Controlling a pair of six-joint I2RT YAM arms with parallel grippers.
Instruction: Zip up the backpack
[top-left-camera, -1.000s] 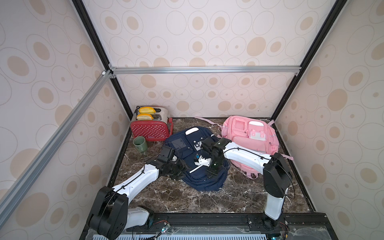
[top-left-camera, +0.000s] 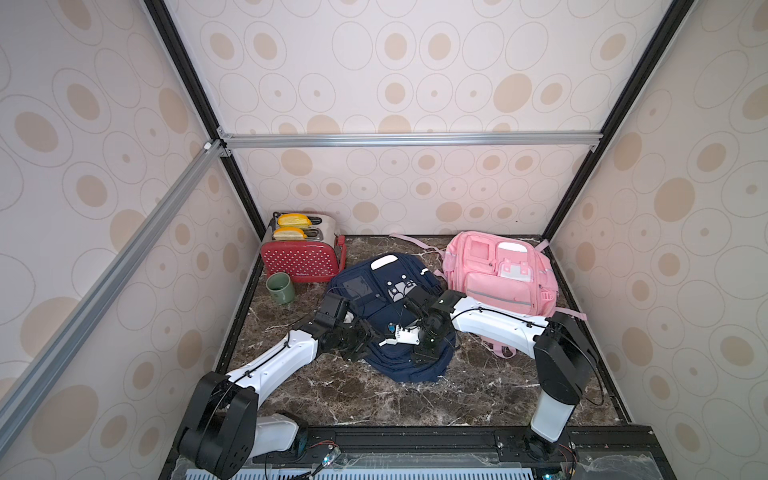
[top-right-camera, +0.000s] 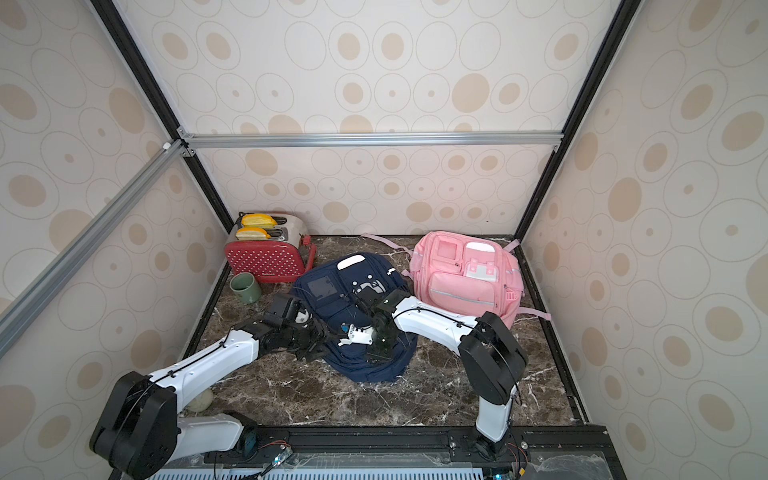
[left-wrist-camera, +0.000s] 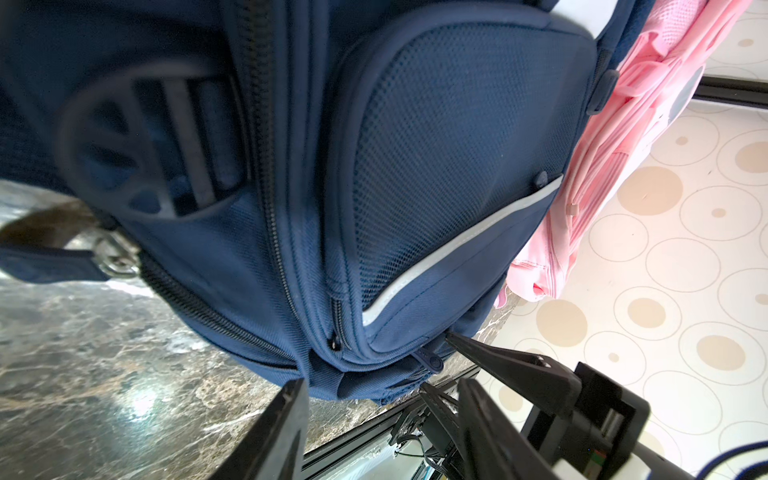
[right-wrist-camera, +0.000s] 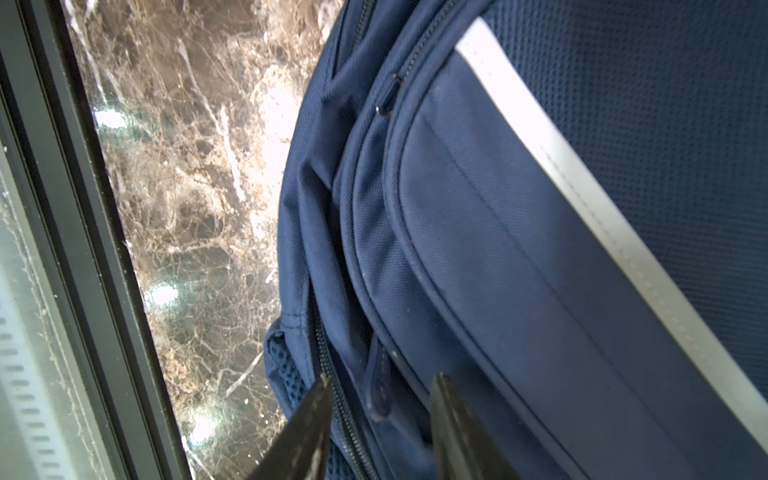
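The navy backpack (top-left-camera: 376, 284) lies at the middle of the marble counter. In the left wrist view its zippers, a metal slider (left-wrist-camera: 116, 256) and a mesh pocket (left-wrist-camera: 456, 120) show. My left gripper stands open above the bag's left side, with nothing seen between its fingers. My right gripper is open low over the bag's front edge, where a navy zipper pull (right-wrist-camera: 378, 384) lies just beyond and between its fingertips, not visibly held.
A pink backpack (top-left-camera: 500, 272) lies at the back right. A red-and-grey toaster (top-left-camera: 300, 260) with yellow items and a green mug (top-left-camera: 280, 289) stand at the back left. Bare marble (top-left-camera: 312, 392) shows in front; walls close in the sides.
My right arm has moved slightly toward the front of the navy backpack. The left arm looks almost unchanged in the top left view.
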